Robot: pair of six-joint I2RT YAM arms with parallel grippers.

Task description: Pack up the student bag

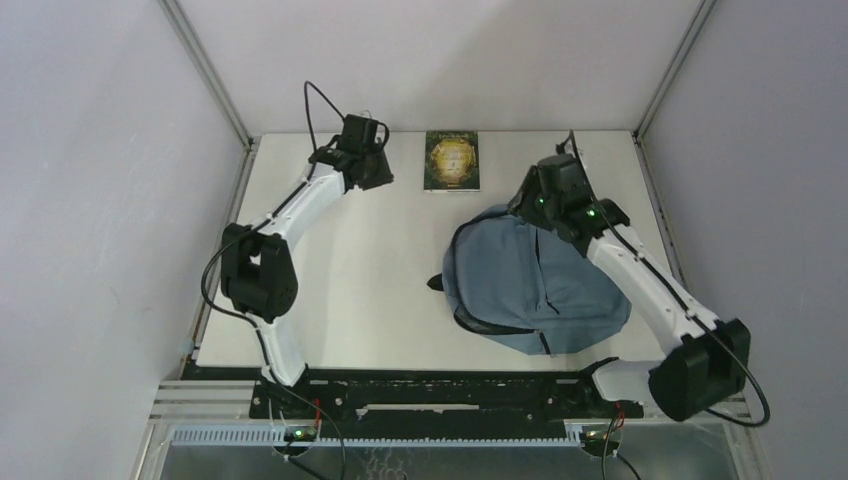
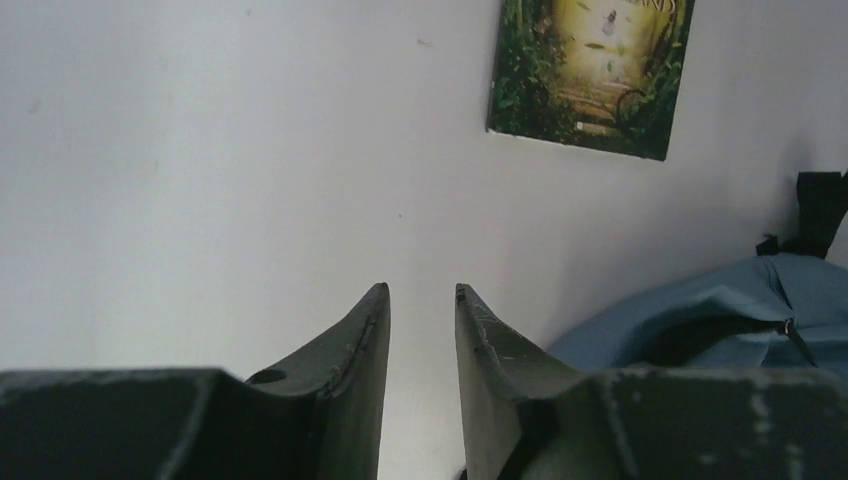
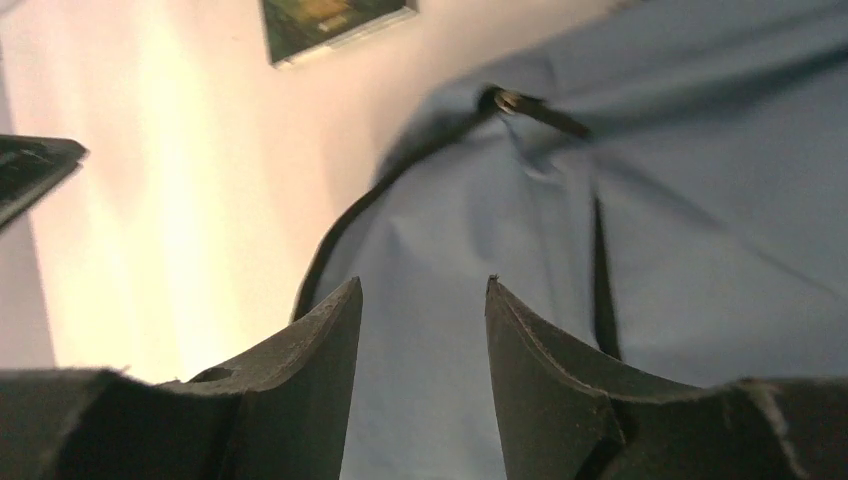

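Note:
A blue-grey fabric bag [image 1: 540, 290] with dark zipper edges lies on the right half of the table; its opening looks folded over in the top view. A book [image 1: 451, 160] with a green-gold cover lies flat behind it. My left gripper [image 1: 378, 178] is raised over the back left of the table; in the left wrist view its fingers stand part open with nothing between them. My right gripper [image 1: 520, 200] is above the bag's back edge; in the right wrist view it is open over the fabric, holding nothing.
The white table [image 1: 340, 290] is clear across its left half. Walls stand at left, right and back. A black strap [image 2: 820, 210] sticks out behind the bag.

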